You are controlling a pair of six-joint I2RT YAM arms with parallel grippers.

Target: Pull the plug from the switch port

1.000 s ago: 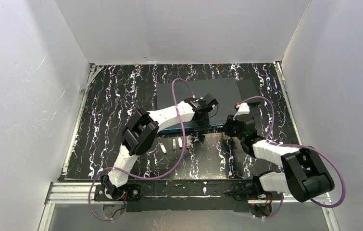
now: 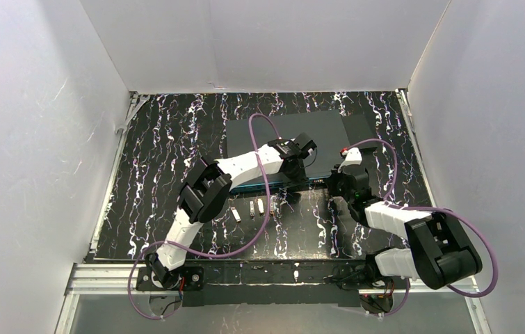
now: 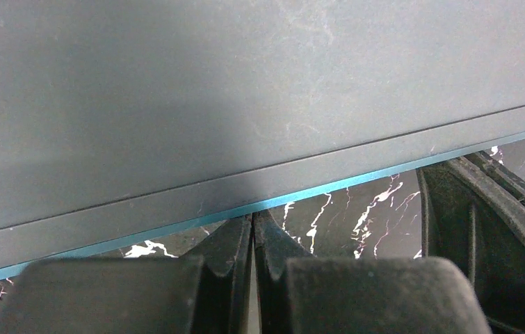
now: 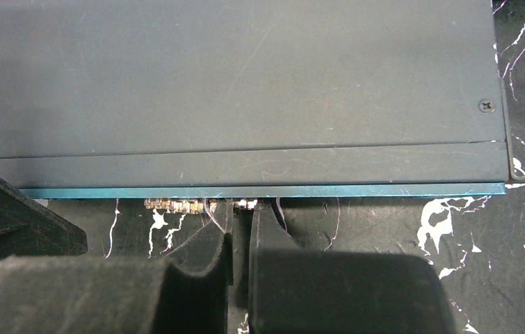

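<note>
The switch [image 2: 329,132] is a flat dark grey box with a blue front edge [image 4: 384,190]. At that edge stands my right gripper, slightly open, its fingertips reaching the front. A small shiny metal piece [image 4: 245,204] shows between and behind the tips; whether it is a plug or a port cannot be made out. Left of it, a row of gold-coloured metal parts [image 4: 176,205] juts from under the edge. My left gripper is shut at the front edge farther left, nothing visible between its fingers; their tips are partly hidden under the edge.
Several small loose pieces, among them a white one [image 2: 236,214], lie on the black marbled table [image 2: 301,233] in front of the switch. Purple cables [image 2: 262,167] loop along both arms. Open table lies right of the switch.
Over the last second my right gripper has edged toward the switch front. The switch appears pushed back very slightly. My left arm has hardly moved.
</note>
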